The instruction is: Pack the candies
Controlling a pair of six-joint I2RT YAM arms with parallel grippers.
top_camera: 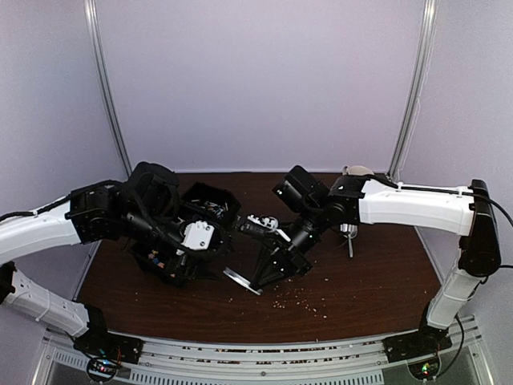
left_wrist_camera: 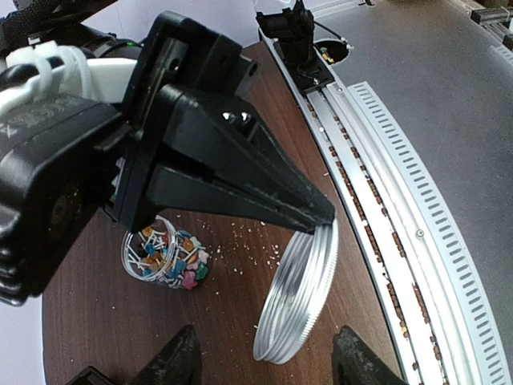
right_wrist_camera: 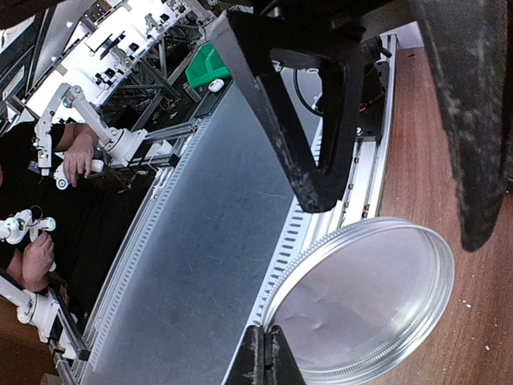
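A silver round lid [top_camera: 242, 281] hangs tilted above the table, its rim held in the tips of my right gripper. The lid [left_wrist_camera: 298, 297] appears nearly edge-on in the left wrist view. My left gripper faces it, open, fingers apart on either side of the lid's lower end; whether they touch it I cannot tell. A clear jar [left_wrist_camera: 166, 253] filled with colorful candies stands on the table beyond the right gripper. In the top view I cannot make out that jar among the arms.
Black bins [top_camera: 210, 199] stand at the left, partly behind the left arm. A mug [top_camera: 358, 170] is at the back right, with a metal utensil [top_camera: 349, 241] in front. Small white crumbs [top_camera: 296, 305] lie scattered over the front table.
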